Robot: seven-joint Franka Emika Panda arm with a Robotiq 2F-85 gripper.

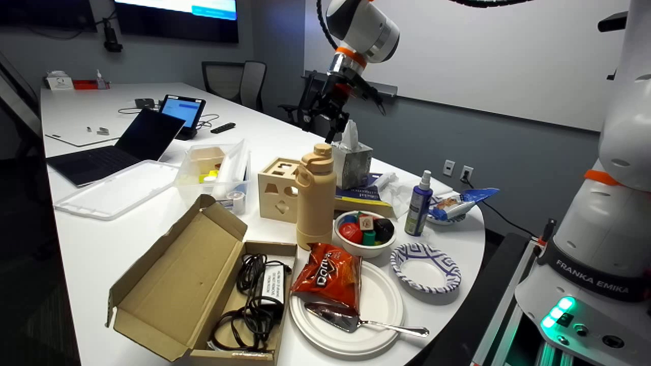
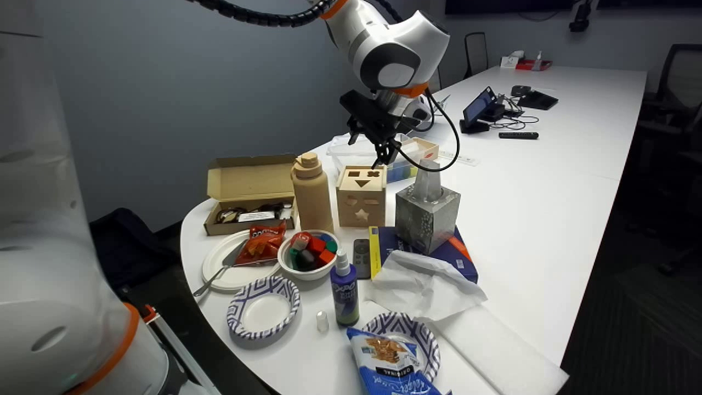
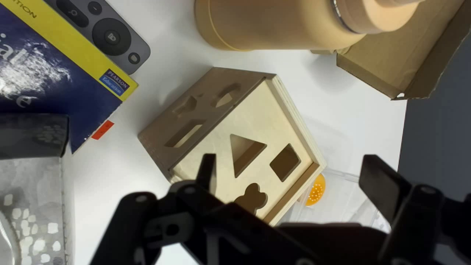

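Observation:
Above the table, my gripper is open, its two fingers well apart with nothing held between them. Below it in the wrist view lies a wooden shape-sorter box (image 3: 260, 112), whose top has triangle, square and other cutouts. In exterior view 2 the gripper (image 2: 365, 152) hangs just over the sorter (image 2: 362, 204), apart from it as far as I can tell. A white bowl (image 1: 366, 249) of coloured blocks (image 1: 351, 232) sits in front of the tan bottle (image 1: 316, 201).
Close to the sorter stand the tall bottle (image 2: 313, 197) and a tissue box (image 2: 428, 214) on a blue book (image 2: 460, 258). A clear bin (image 1: 239, 168) and an open cardboard box (image 1: 177, 280) flank it. Free table lies on the right in exterior view 2.

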